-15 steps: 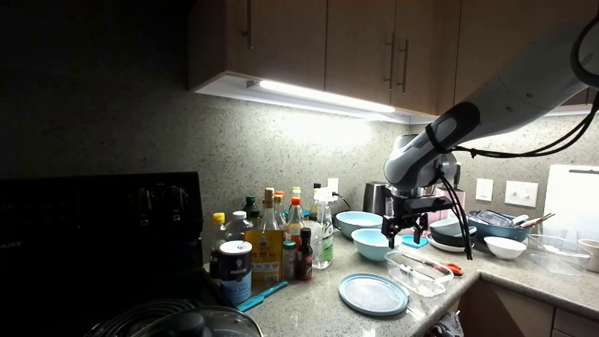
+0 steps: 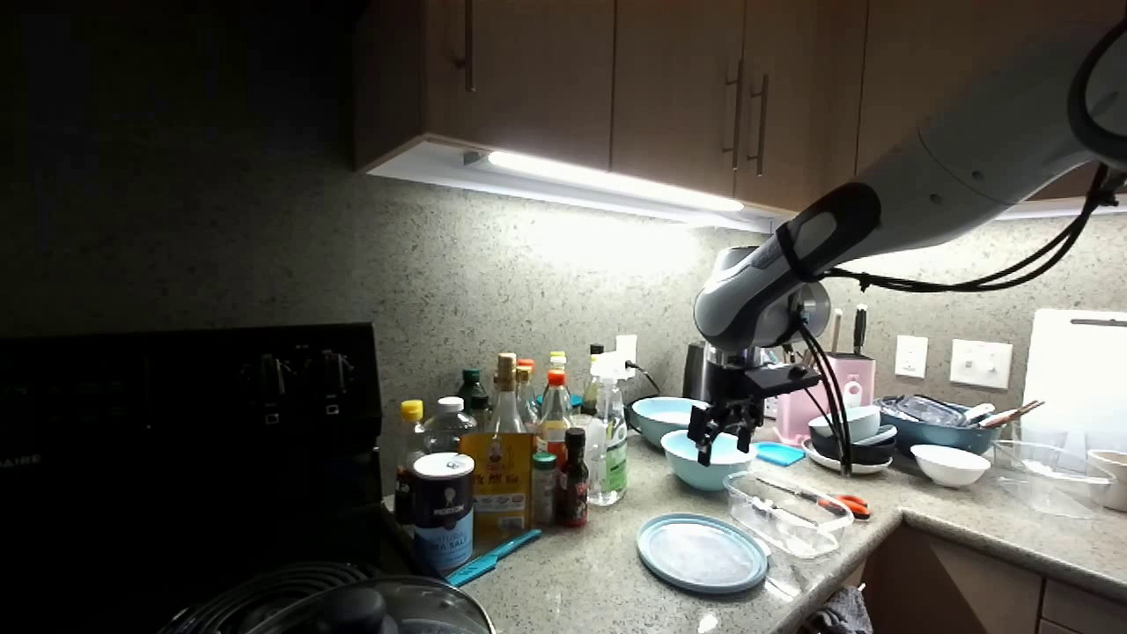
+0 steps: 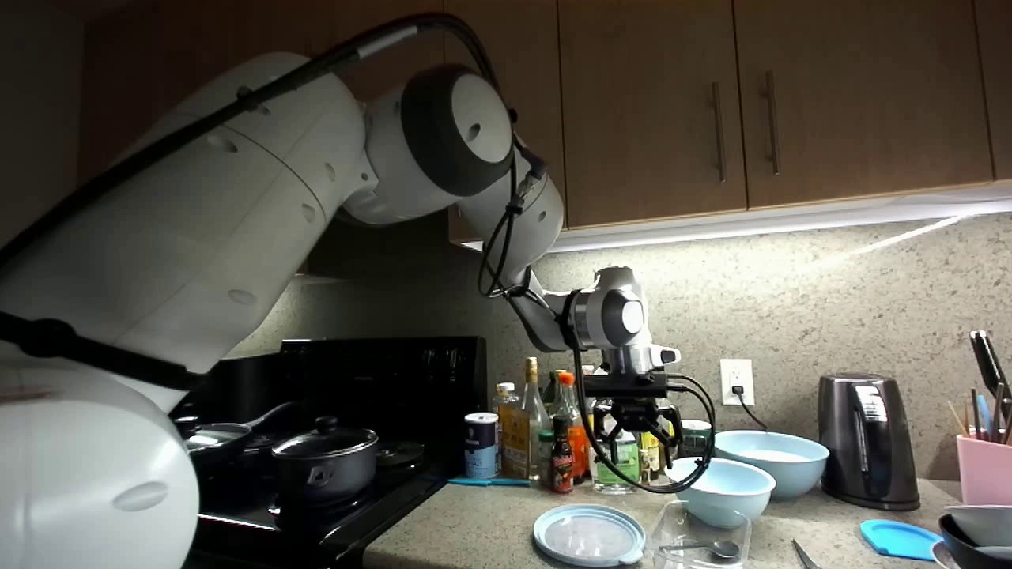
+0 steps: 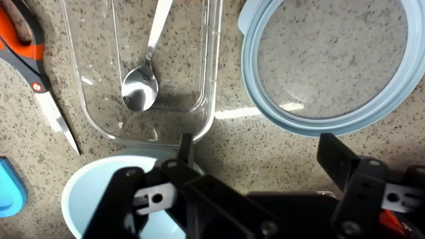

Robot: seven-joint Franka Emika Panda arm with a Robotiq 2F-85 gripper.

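My gripper is open, its two black fingers wide apart with only bare counter seen between them. In exterior view 1 the gripper (image 2: 725, 444) hangs above the counter, in front of the nearer light blue bowl (image 2: 697, 470). The wrist view shows that bowl (image 4: 85, 183) partly hidden behind the left finger. A clear plastic container (image 4: 215, 75) lies above it in that view, with a metal spoon (image 4: 140, 88) inside. To the right is a round lid (image 4: 251, 75) with a blue rim, flat on the counter. Orange-handled scissors (image 4: 36, 85) rest left of the container.
Bottles and a salt canister (image 2: 444, 507) crowd the counter by the stove. A second blue bowl (image 3: 773, 458) and a dark kettle (image 3: 868, 441) stand along the wall. A blue flat item (image 3: 899, 539) lies to the right. Bare counter surrounds the lid.
In exterior view 1 the arm and gripper have shifted left, from the bowl's right side to in front of it. The counter objects have not moved.
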